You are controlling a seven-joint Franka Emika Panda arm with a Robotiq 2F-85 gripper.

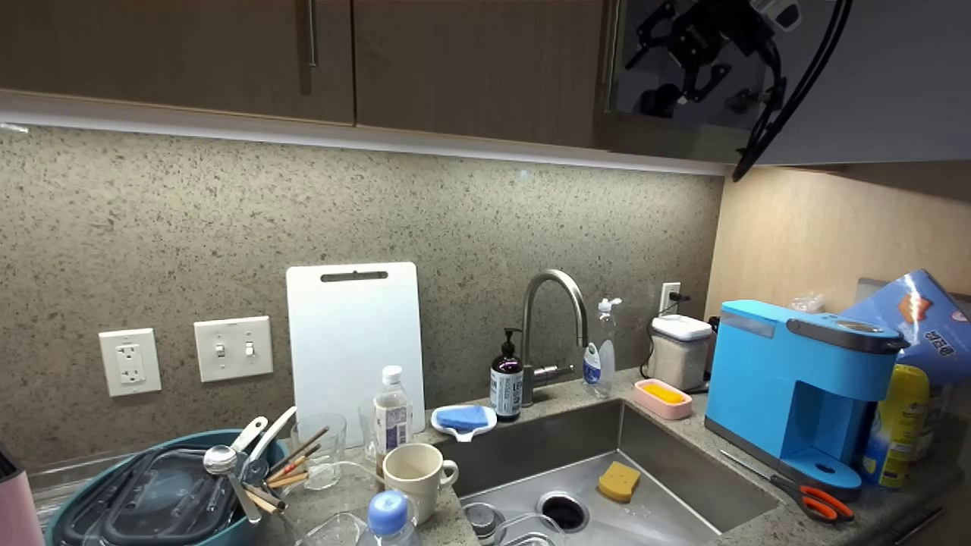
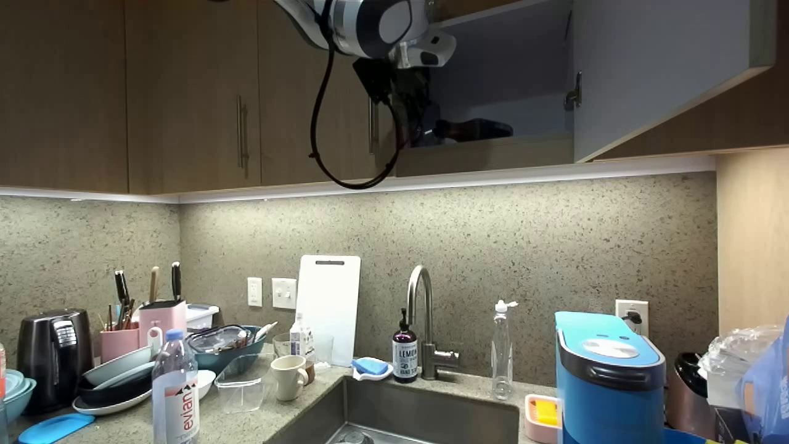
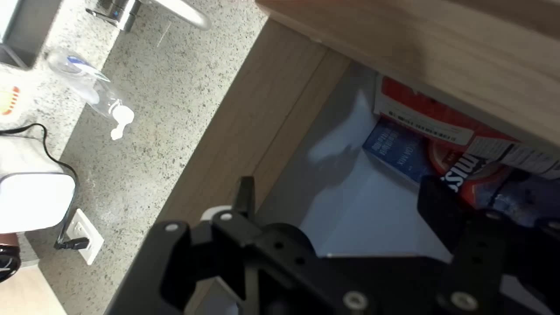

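Observation:
My gripper is open inside the upper cabinet, its two black fingers wide apart with nothing held between them. In the wrist view, a blue Swiss Miss box (image 3: 401, 149) and a red box (image 3: 425, 113) lie on the pale cabinet floor (image 3: 341, 183), beyond the right finger. A dark bottle-like object (image 2: 477, 130) rests on the cabinet floor in the second exterior view. In the first exterior view my gripper (image 1: 678, 59) shows dark against the cabinet opening.
The cabinet door (image 2: 666, 66) stands open on the right. The cabinet's wooden front edge (image 3: 273, 115) runs beside the left finger. Below are the sink (image 1: 674, 464), faucet (image 1: 555, 282), a clear soap bottle (image 1: 601, 355) and a blue coffee machine (image 1: 774, 382).

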